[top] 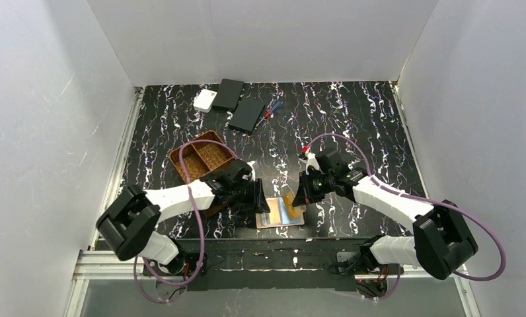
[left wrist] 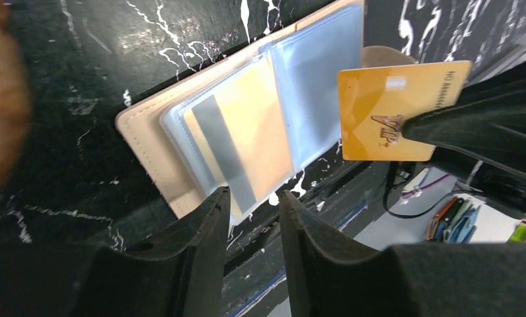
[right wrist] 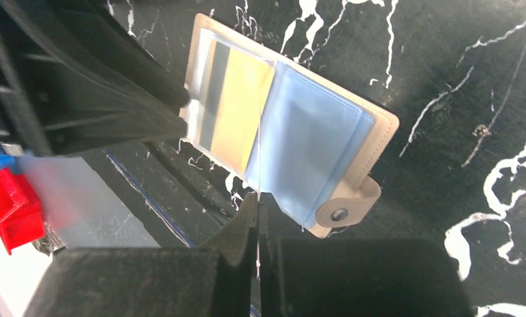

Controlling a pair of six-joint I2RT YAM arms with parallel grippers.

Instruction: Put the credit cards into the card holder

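Observation:
The open card holder [left wrist: 138, 129] lies flat on the table, tan with a blue sleeve [right wrist: 306, 132] on its right half. A yellowish panel with a grey stripe [left wrist: 224, 145] shows on its left half. My right gripper is shut on an orange card [left wrist: 379, 92]. That card stands edge-on in the right wrist view, over the holder near the middle; whether it touches a pocket I cannot tell. Low over the holder's left half is my left gripper, open, with a gap between its fingertips and nothing held.
A brown divided basket [top: 207, 155] stands left of the holder, partly hidden by my left arm. Two black boxes [top: 228, 94], a white box [top: 205, 100] and a blue-and-red tool [top: 271, 109] lie at the back. Table at the right rear is clear.

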